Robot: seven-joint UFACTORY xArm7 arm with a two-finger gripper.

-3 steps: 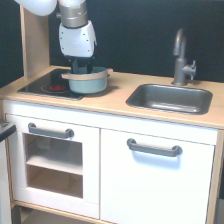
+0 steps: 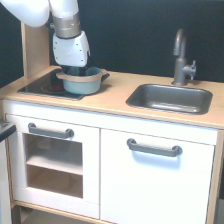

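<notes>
A grey-blue pot (image 2: 84, 86) with tan handles stands at the right part of the black stovetop (image 2: 45, 87), at the left of the toy kitchen's wooden counter. My gripper (image 2: 75, 71) reaches down from above, with its white hand at the pot's left rear side. The dark fingers are small and overlap the pot's rim in this view. Whether they are closed on anything cannot be made out.
A metal sink (image 2: 170, 98) with a grey faucet (image 2: 181, 60) lies to the right. Bare counter (image 2: 118, 92) separates the pot from the sink. Below are white cabinet doors (image 2: 150, 180) with dark handles, the left one windowed. A wooden post (image 2: 37, 50) rises behind the stovetop at the left.
My hand has moved left and down. The pot has shifted a little to the left with it. The cabinet doors and the faucet look the same.
</notes>
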